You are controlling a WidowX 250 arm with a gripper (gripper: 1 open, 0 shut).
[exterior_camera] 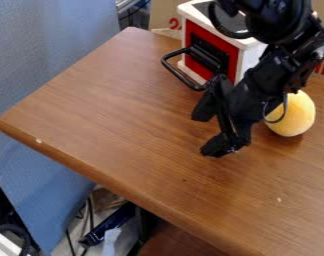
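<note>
My black gripper [217, 125] hangs low over the wooden table at the right of centre, its fingers spread downward and apart, with nothing visible between them. Just behind it to the right sits a pale yellow round object [296, 116], partly hidden by the arm. Behind the gripper stands a red and white box-like appliance [204, 60] with a black bar handle [174, 70] sticking out to the left, its right part covered by the arm.
The table [105, 115] is bare across its left and front. A blue-grey padded surface [25, 70] lies beyond the left edge, with cables and clutter below. A cardboard box [165, 15] is at the back.
</note>
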